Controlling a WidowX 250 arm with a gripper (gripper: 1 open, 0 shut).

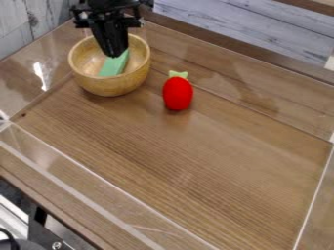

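My gripper (112, 49) is black and reaches down from the top into a wooden bowl (92, 78) at the upper left, with its fingertips just above a green object (113, 64) lying inside. The fingers look closed together, and I see nothing clearly held between them. To the right of the bowl lies a red, rounded object (178, 95) with a small yellow-green piece at its top.
The wooden table (196, 176) is clear across its middle, front and right. A pale rim runs along the front left and right edges. Some dark cabling sits at the lower left corner.
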